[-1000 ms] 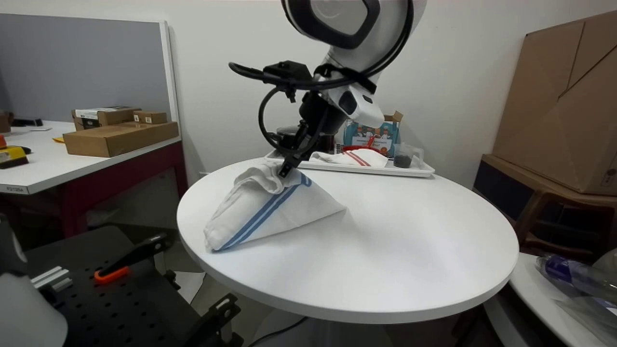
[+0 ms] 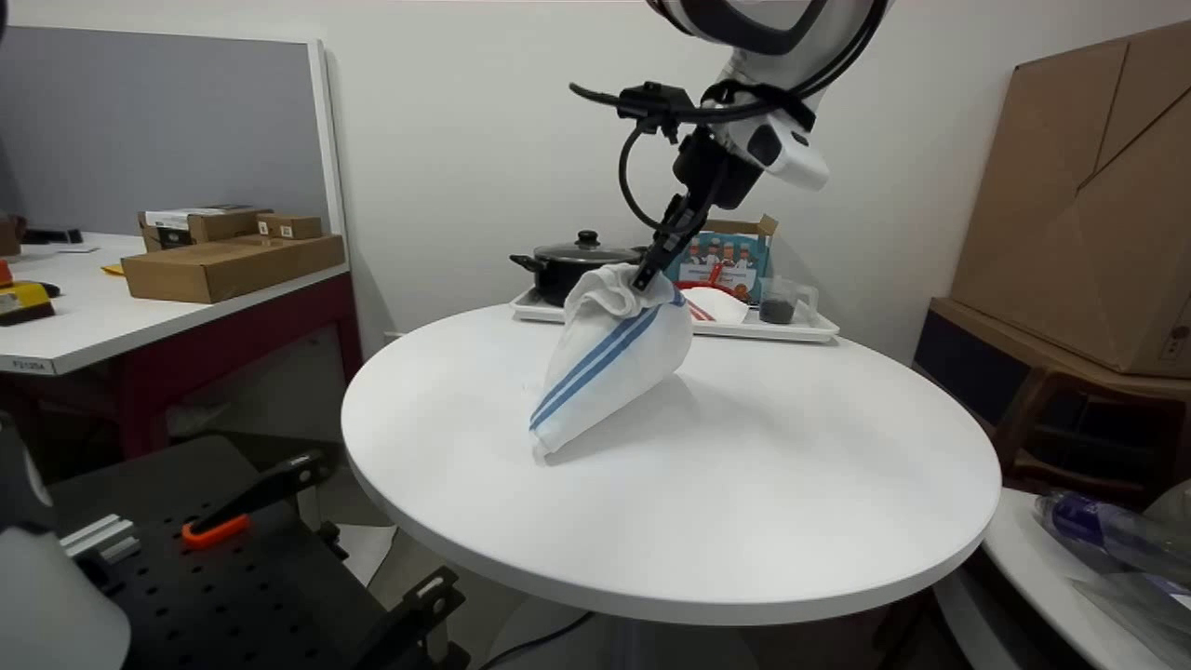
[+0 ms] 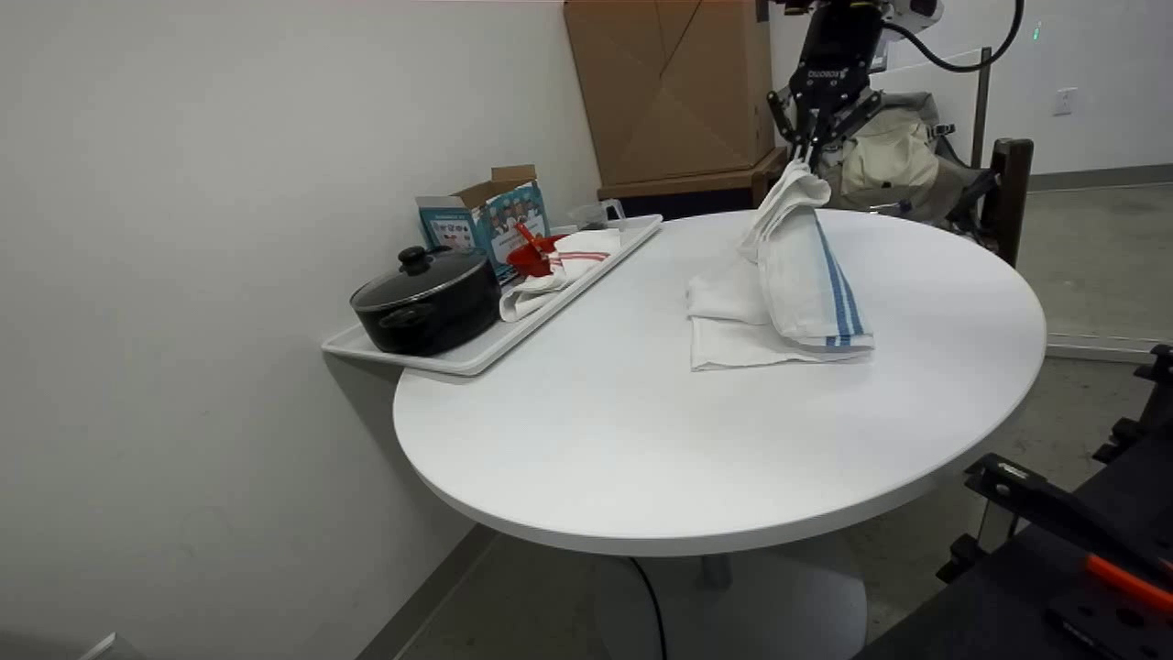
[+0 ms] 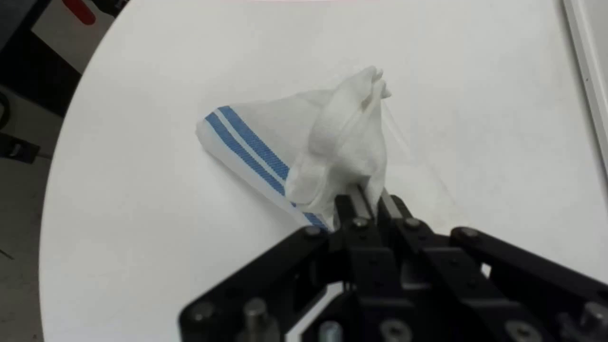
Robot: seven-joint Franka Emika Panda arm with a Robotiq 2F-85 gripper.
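Observation:
A white towel with blue stripes [image 2: 617, 359] hangs by its bunched top from my gripper [image 2: 645, 277], which is shut on it. Its lower end rests on the round white table [image 2: 782, 491]. In exterior view 2 the towel [image 3: 808, 280] droops from the gripper [image 3: 808, 148], and its lower folds lie spread on the tabletop. From the wrist, the fingertips [image 4: 357, 202] pinch a gathered fold of the towel [image 4: 345, 142], while the striped part slants off to the left. The cloth directly between the fingers is mostly hidden.
At the table's back edge, a white tray [image 3: 467, 363] carries a black lidded pot [image 3: 429, 302], a red-striped cloth [image 3: 583, 251], a blue box [image 3: 517, 220] and a clear measuring cup [image 2: 788, 301]. The front and right of the table are bare.
My gripper has moved right and upward in exterior view 1, carrying the towel. The cloth now hangs steeper, less of it spread on the table, and it has left the table's left edge.

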